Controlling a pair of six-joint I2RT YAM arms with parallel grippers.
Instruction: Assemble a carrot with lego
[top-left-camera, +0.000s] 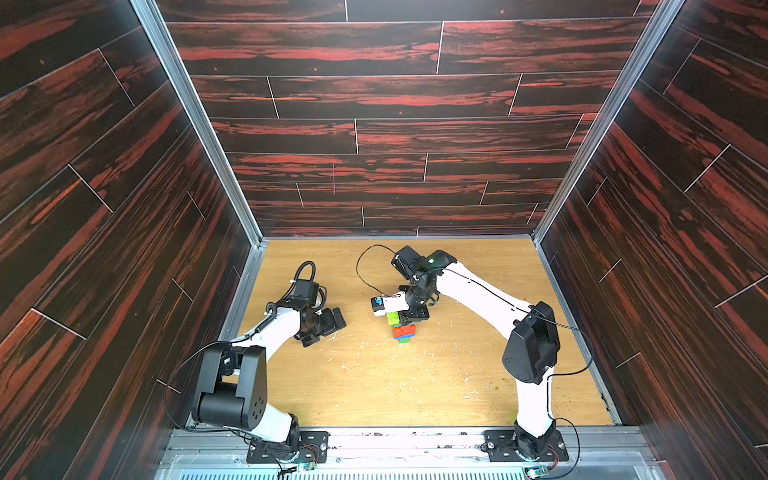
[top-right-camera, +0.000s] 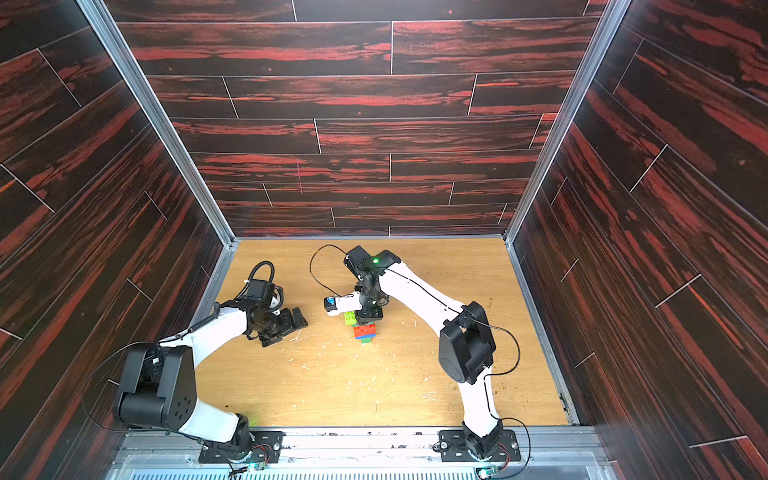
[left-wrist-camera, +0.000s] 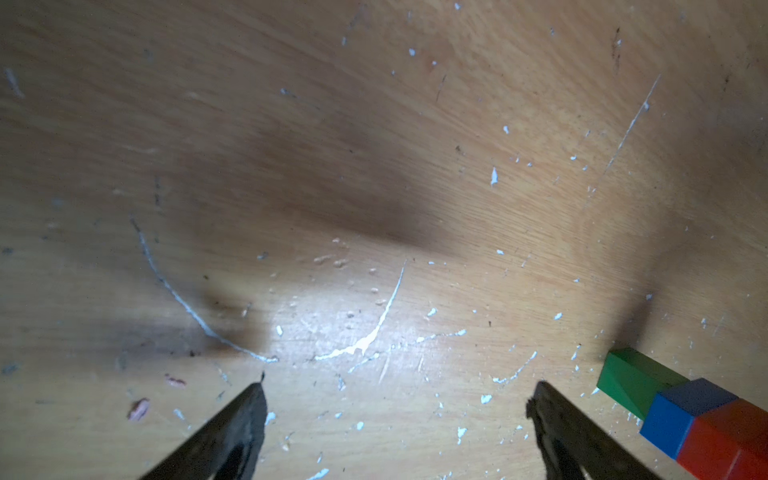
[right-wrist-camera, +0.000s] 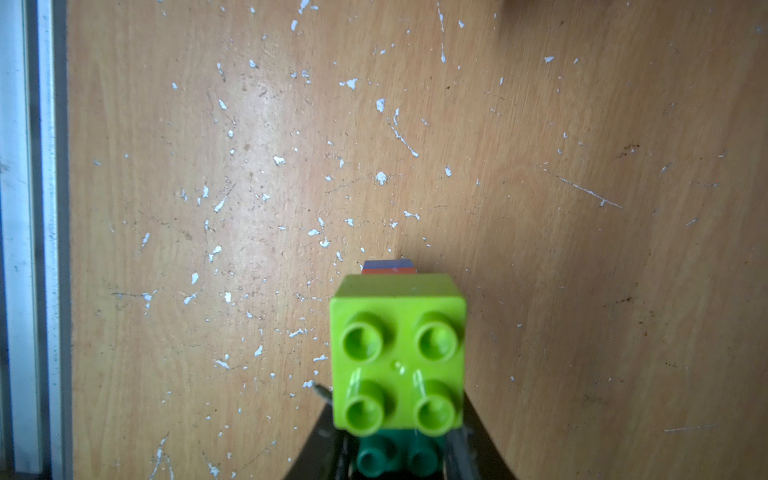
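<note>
In the right wrist view my right gripper is shut on a dark green brick (right-wrist-camera: 372, 457). A lime green brick (right-wrist-camera: 398, 392) with round studs stands out in front of it, nearer the camera. Behind the lime brick peeks a bit of red brick and blue brick (right-wrist-camera: 387, 264). Seen from above, the lime brick (top-left-camera: 393, 318) is beside the red brick (top-left-camera: 405, 329), with blue and green bricks (top-left-camera: 404, 341) in front; the right gripper hides how they join. My left gripper is open and empty, left of the bricks. Its view shows green (left-wrist-camera: 636, 380), blue (left-wrist-camera: 676, 416) and red (left-wrist-camera: 724, 440) bricks in a row.
Bare wooden table (top-left-camera: 360, 384) lies in front of the bricks and between the arms. The right arm (top-left-camera: 480, 296) reaches across the table's right half. A metal rail (right-wrist-camera: 28, 240) edges the table in the right wrist view.
</note>
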